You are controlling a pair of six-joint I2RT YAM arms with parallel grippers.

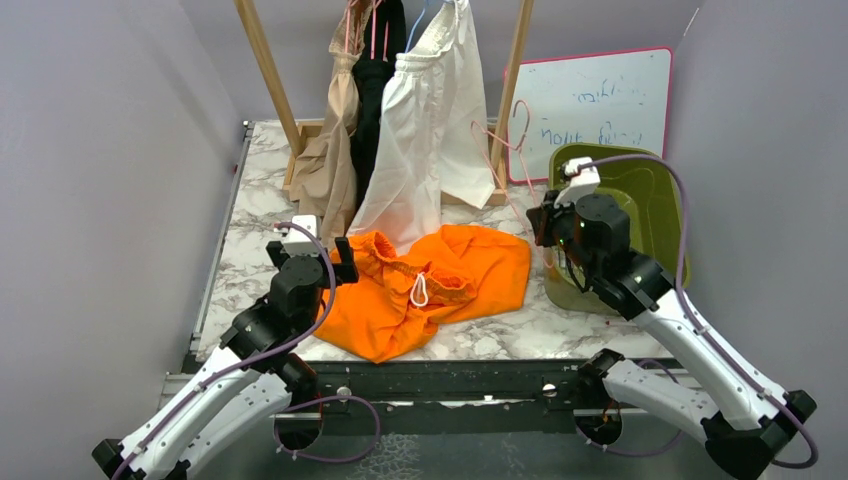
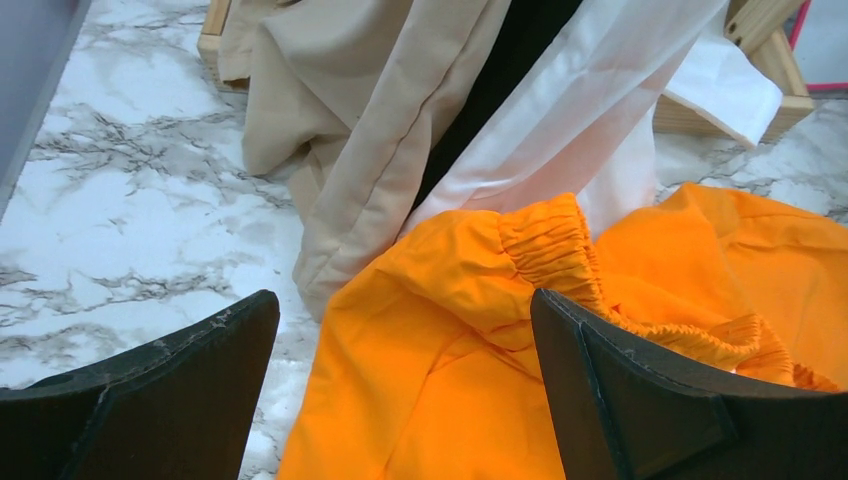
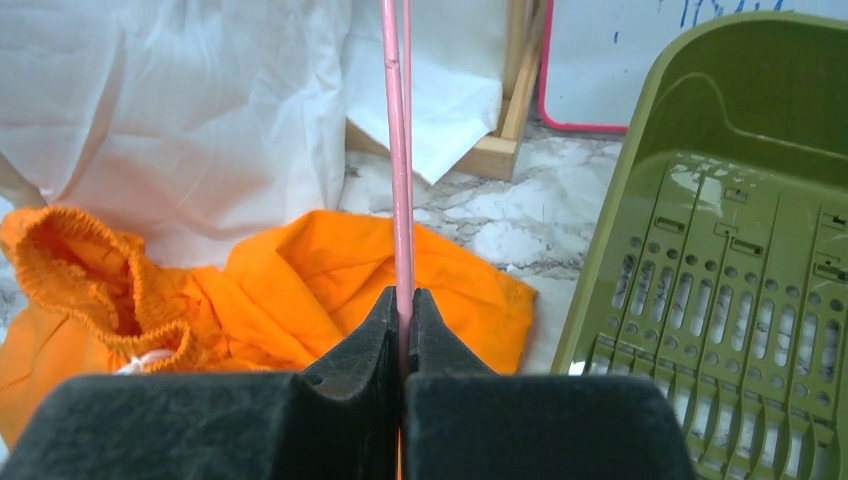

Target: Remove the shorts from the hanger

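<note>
Orange shorts lie crumpled on the marble table, white drawstring showing. My left gripper stands open over their left side, nothing between its fingers. My right gripper is shut on a pink wire hanger, which carries no garment and rises in front of the green basket's left side. Behind the shorts, beige, black and white garments hang on hangers from a wooden stand.
The green basket sits at the right of the table. A whiteboard leans behind it. The wooden stand fills the back centre. Bare marble shows at the left.
</note>
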